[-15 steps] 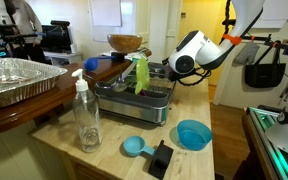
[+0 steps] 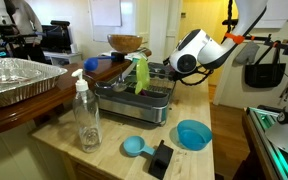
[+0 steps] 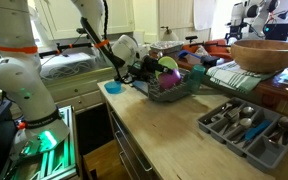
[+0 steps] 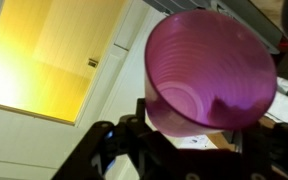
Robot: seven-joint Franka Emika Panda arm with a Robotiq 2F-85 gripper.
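A magenta cup (image 4: 209, 68) fills the upper middle of the wrist view, its open mouth turned toward the camera. My gripper is shut on it, with the dark fingers at the cup's lower edge. In exterior view 2 the magenta cup (image 3: 168, 82) shows at the dish rack (image 3: 174, 96), beside a green item (image 3: 168, 63). The gripper (image 3: 152, 74) reaches it from the left. From exterior view 1 the gripper (image 2: 171, 73) is at the rack's far right end, and the held cup is hard to make out.
A green item (image 2: 142, 74) stands up in the rack. On the near counter are a blue bowl (image 2: 194, 135), a small blue cup (image 2: 134, 146), a black object (image 2: 161, 160) and a clear pump bottle (image 2: 86, 115). A cutlery tray (image 3: 249, 128) lies on the right, with bare counter before it.
The arm has shifted slightly to the right in exterior view 1. The rack and the things on the counter look unmoved.
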